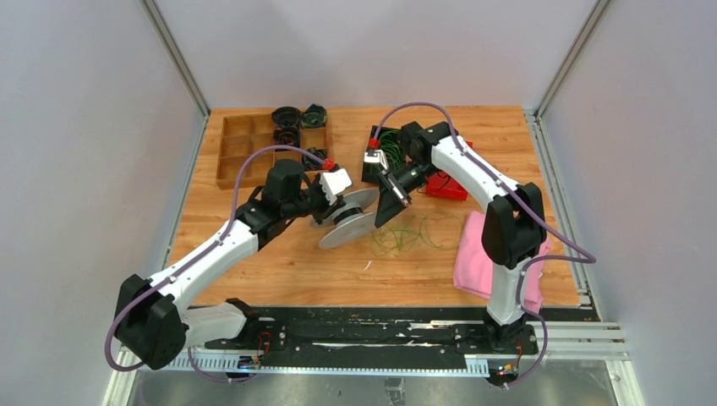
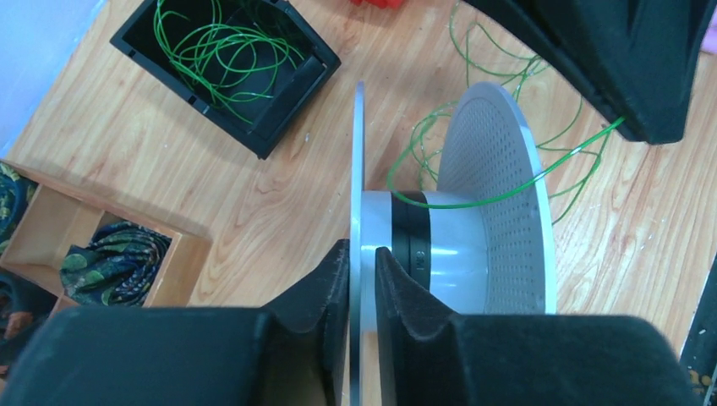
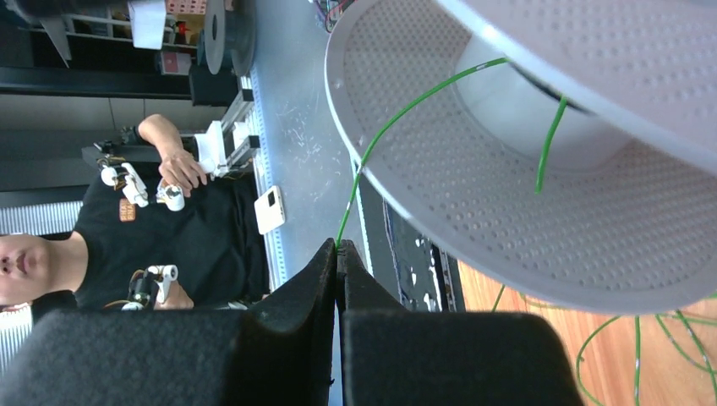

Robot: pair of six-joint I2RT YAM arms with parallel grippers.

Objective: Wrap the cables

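A spool with two pale round flanges and a white, black-banded core stands between my arms. My left gripper is part open, with the near flange between its fingers; a narrow gap shows beside the right finger. A thin green cable passes over the core and runs to my right gripper, whose tips are shut on it. In the left wrist view, the cable emerges at the dark tip of the right gripper, right of the far flange. Another short stretch of cable hangs below the core.
Loose green cable lies in loops on the table. A black box holds more green cable. Behind are a divided wooden tray with dark bundles and a red box; a pink cloth lies right. The table's front is mostly clear.
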